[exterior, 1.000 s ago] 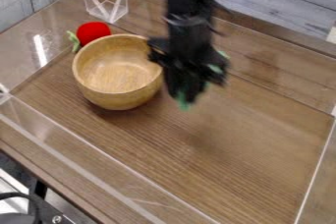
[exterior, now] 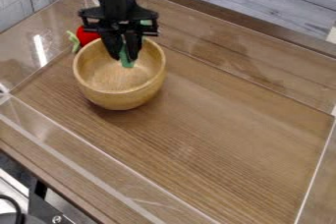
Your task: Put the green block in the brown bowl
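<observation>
The brown bowl (exterior: 121, 91) sits on the left side of the table, its opening facing up. Over its far part hangs my gripper (exterior: 128, 55), pointing down and shut on the green block (exterior: 128, 61). Only a small bit of the block shows between the dark fingers. Whether the block is above the rim or a little below it, I cannot tell. The near part of the bowl's inside looks empty.
Behind the bowl at the left lies a red object with a green top (exterior: 86, 35), partly hidden by the arm. A wide stretch of the wooden table (exterior: 223, 120) to the right is bare.
My gripper has swung from the middle of the table leftward and away from the camera to the bowl, carrying the green block. The bowl stays where it was.
</observation>
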